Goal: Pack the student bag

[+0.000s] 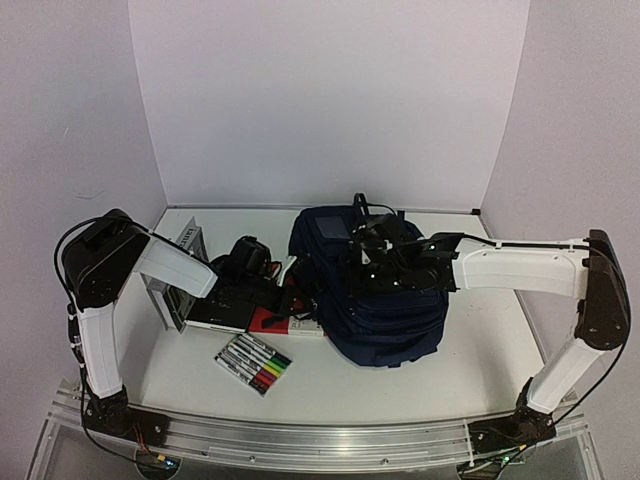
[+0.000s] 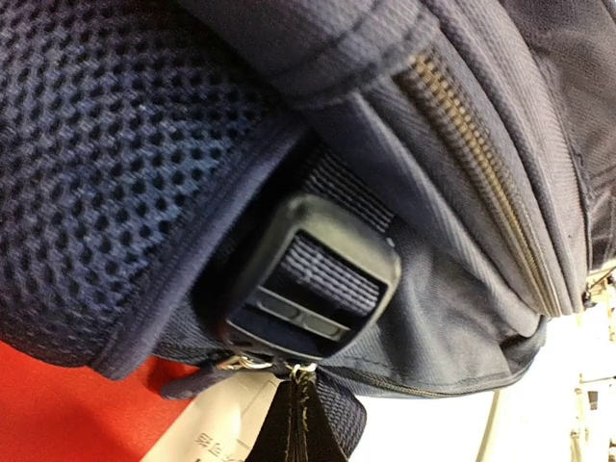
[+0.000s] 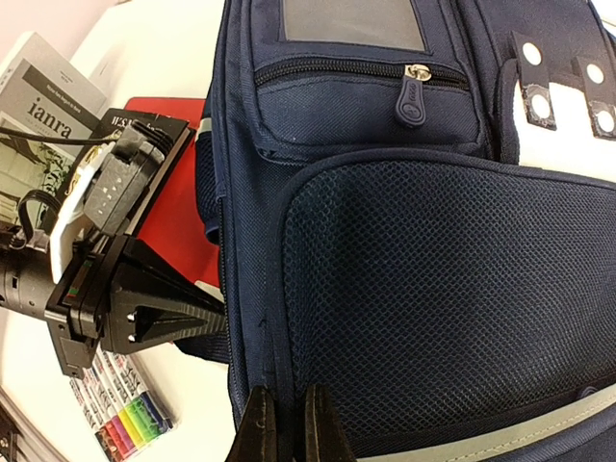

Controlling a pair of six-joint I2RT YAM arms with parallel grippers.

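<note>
The navy student bag (image 1: pixel 385 325) stands on the table right of centre. At its left side, my left gripper is shut, with a zipper pull's metal ring right at its tips; the pull's tab seems to be between the fingers. A second zipper pull (image 2: pixel 192 382) hangs just left of it. My right gripper is shut on the ridge of fabric along the bag's mesh panel (image 3: pixel 414 298). Left of the bag lie a red book (image 3: pixel 183 231), a black book (image 1: pixel 222 312) and a pack of colored markers (image 1: pixel 253 362).
A grey boxed item (image 3: pixel 48 106) leans at the far left beside the books. The left forearm reaches over the books. Bare table (image 1: pixel 490 340) shows right of the bag and along the front.
</note>
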